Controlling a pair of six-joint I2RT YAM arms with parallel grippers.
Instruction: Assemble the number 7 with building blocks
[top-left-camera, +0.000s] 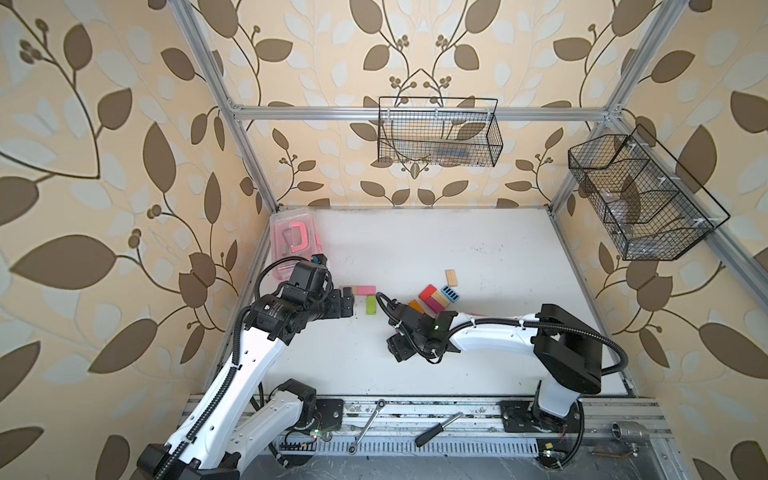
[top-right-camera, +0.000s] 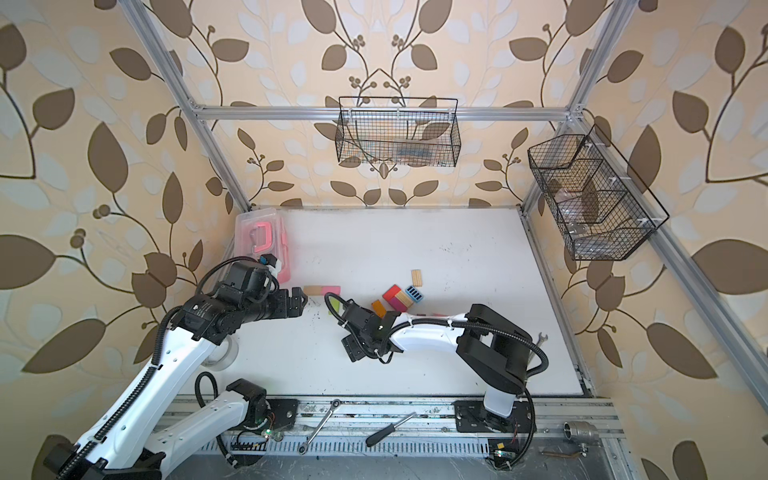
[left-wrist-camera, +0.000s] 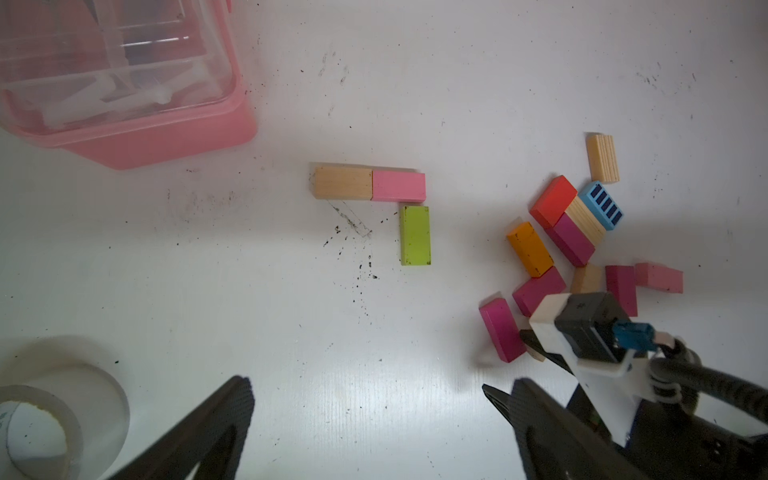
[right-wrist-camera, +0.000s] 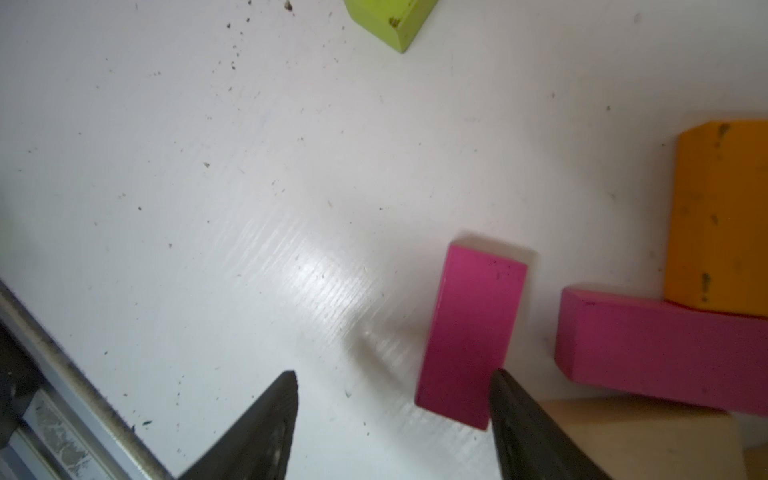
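A natural wood block (left-wrist-camera: 342, 183) and a pink block (left-wrist-camera: 398, 185) lie end to end in a row. Below the pink one, a green block (left-wrist-camera: 415, 235) stands at a right angle to the row. My left gripper is open and empty, raised at the left of the table. Low at the near middle, my right gripper is part open; a magenta block (right-wrist-camera: 472, 332) lies on the table just beyond its fingertips, close to the right finger (right-wrist-camera: 512, 408), and nothing is visibly gripped.
Several loose blocks lie right of the green one, among them an orange block (left-wrist-camera: 529, 249), a red block (left-wrist-camera: 553, 201) and a blue block (left-wrist-camera: 601, 205). A pink box (left-wrist-camera: 160, 136) stands at the back left, a white roll (left-wrist-camera: 96, 408) nearer. Table between is bare.
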